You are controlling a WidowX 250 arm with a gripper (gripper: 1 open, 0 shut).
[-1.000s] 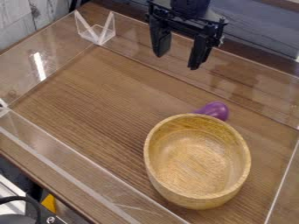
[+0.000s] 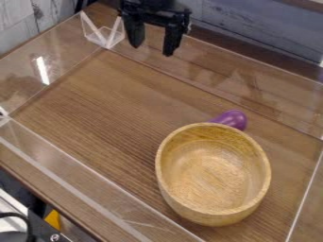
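Note:
My gripper [image 2: 153, 33], black, hangs high at the top centre of the camera view, its two fingers apart and nothing seen between them. A purple oblong object [image 2: 229, 120] lies on the wooden floor at the right. Just below it stands a large tan oval bowl [image 2: 210, 197], empty.
A clear plastic corner piece stands at the top left, left of my gripper. Dark cables [image 2: 18, 230] lie at the bottom left corner. The middle and left of the wooden surface are clear.
My gripper has moved left along the back, toward the clear plastic corner piece. The purple object and the bowl have stayed in place.

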